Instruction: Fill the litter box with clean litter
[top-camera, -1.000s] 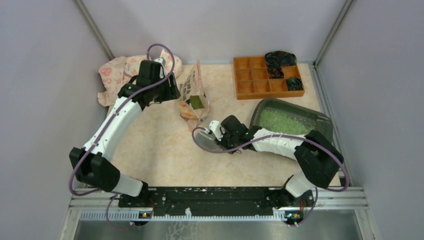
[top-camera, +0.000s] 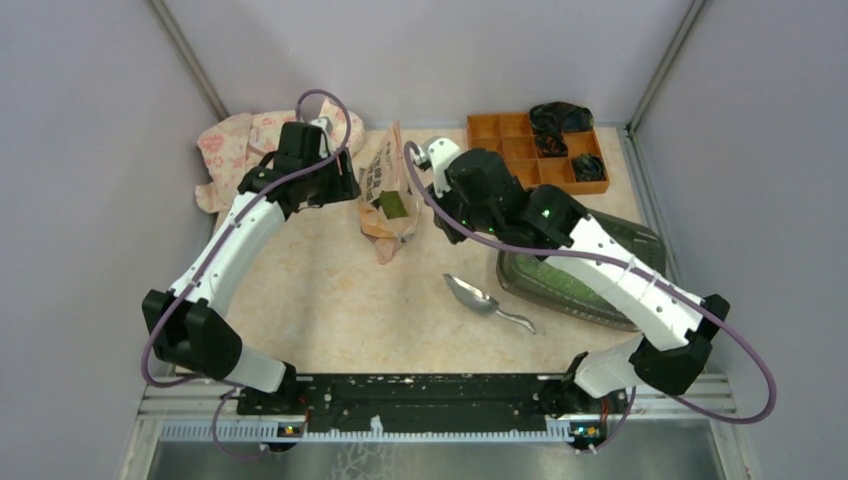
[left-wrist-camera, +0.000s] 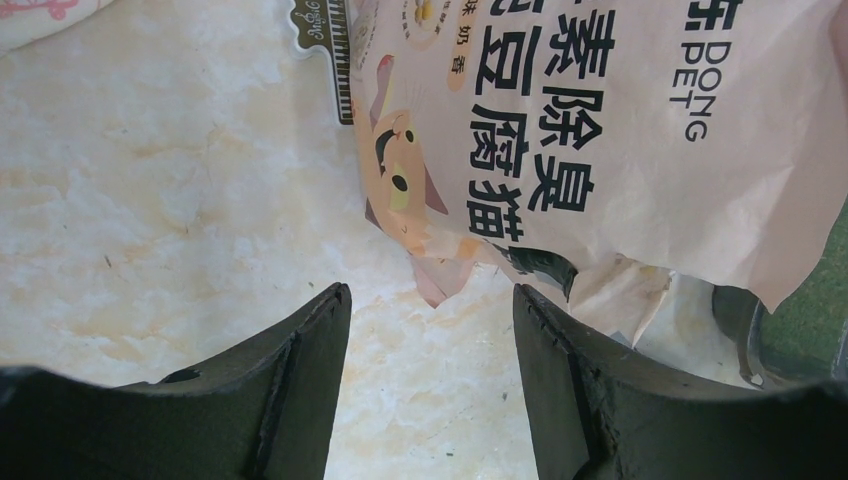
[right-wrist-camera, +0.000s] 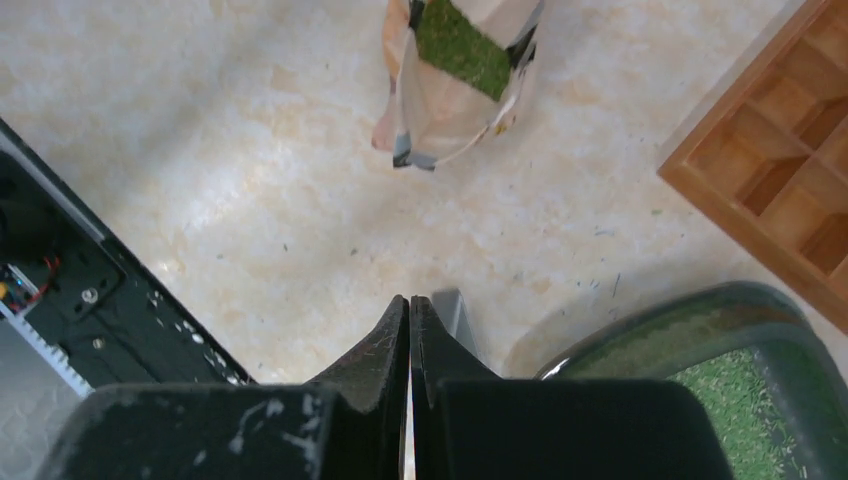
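The paper litter bag (top-camera: 388, 180) stands open, green litter showing inside. My left gripper is open beside the bag's printed side, nothing between its fingers. My right gripper is shut with nothing visible between its fingers, raised above the table right of the bag. A metal scoop (top-camera: 470, 295) lies on the table below the right arm. The green litter box (top-camera: 520, 285), with green litter on its bottom, sits at the right, partly hidden by that arm.
A wooden compartment tray (top-camera: 495, 150) with dark bundles stands at the back right. Pink floral cloths (top-camera: 222, 150) lie at the back left. The front-left tabletop (top-camera: 320, 310) is clear.
My right gripper closed its fingers at the metal scoop but didn't get hold of it. My right arm has risen and moved back from the front middle, leaving the scoop lying on the table. The left arm has barely moved.
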